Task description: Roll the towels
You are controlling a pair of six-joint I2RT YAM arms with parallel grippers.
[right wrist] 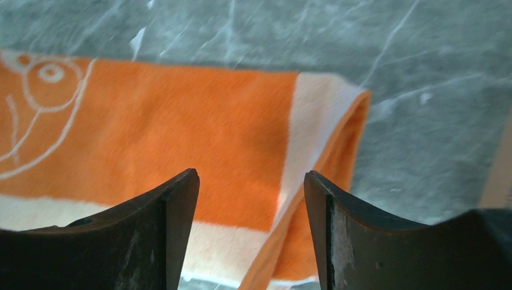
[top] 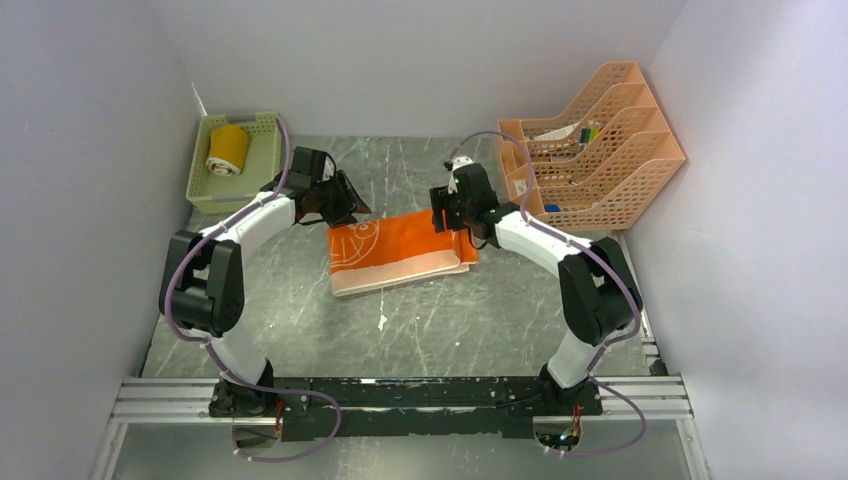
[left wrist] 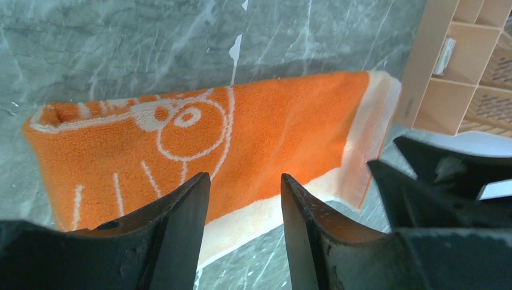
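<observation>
An orange towel [top: 395, 243] with cream bands and white line drawing lies folded on the marble table, its right end folded over, as the right wrist view [right wrist: 223, 139] also shows. My left gripper [top: 348, 200] hovers over the towel's left back part, its fingers apart with nothing between them in the left wrist view [left wrist: 245, 181]. My right gripper [top: 440, 205] hovers over the towel's right end, open and empty; its fingertips frame bare towel in the right wrist view [right wrist: 249, 175].
A green basket [top: 260, 170] with a rolled yellow towel [top: 228, 147] sits at the back left. A peach slotted organiser [top: 610, 170] with small items stands at the back right. The table is clear in front of the towel. Walls enclose the sides and back.
</observation>
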